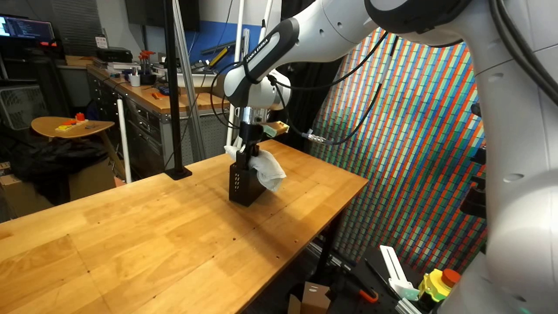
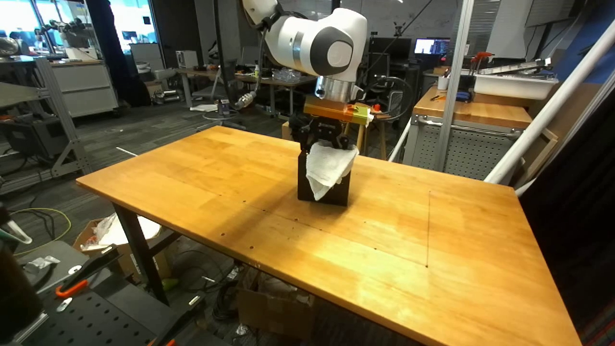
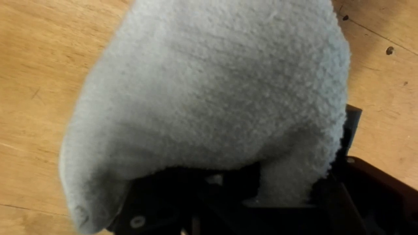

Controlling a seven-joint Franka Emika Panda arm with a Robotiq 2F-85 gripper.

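Note:
A black box (image 1: 246, 186) with small holes in one side stands upright on the wooden table (image 1: 157, 230). Over its top hangs a pale grey-white cloth (image 1: 270, 170), which sticks out on both sides of my gripper (image 1: 246, 156) and drapes down the box's side. My gripper points down at the box's opening and is shut. Fluffy cloth (image 3: 219, 90) fills most of the wrist view and bunches around the dark fingers; whether any is pinched between them is hidden. In exterior view 2 a corner of cloth (image 2: 328, 169) hangs across the front of the box (image 2: 340, 195).
Bare tabletop (image 2: 461, 248) surrounds the box on all sides. A black post (image 1: 176, 170) rises from the table's edge in exterior view 1. An orange and yellow block (image 2: 340, 110) is fixed above the gripper. A cable (image 1: 361, 125) loops beside the arm.

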